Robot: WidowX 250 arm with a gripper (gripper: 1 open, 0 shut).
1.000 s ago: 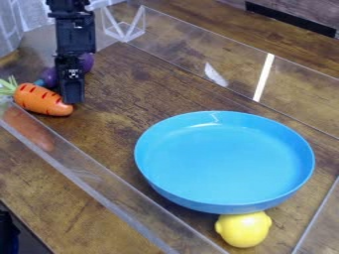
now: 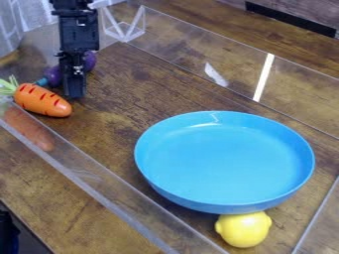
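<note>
My black gripper (image 2: 73,91) is low over the wooden table at the upper left, shut, with nothing clearly visible between its fingers. A purple toy (image 2: 55,74) sits just behind it, partly hidden by the gripper. An orange toy carrot (image 2: 43,100) with a green top lies just left of and in front of the fingertips. A large light-blue plate (image 2: 223,159) fills the right middle, and a yellow lemon (image 2: 244,231) lies at its front edge.
Clear plastic walls (image 2: 265,79) border the work area at back, right and front left. Bare wood (image 2: 139,94) lies between my gripper and the plate.
My gripper has shifted very slightly near the purple toy and carrot; the plate and lemon have not moved.
</note>
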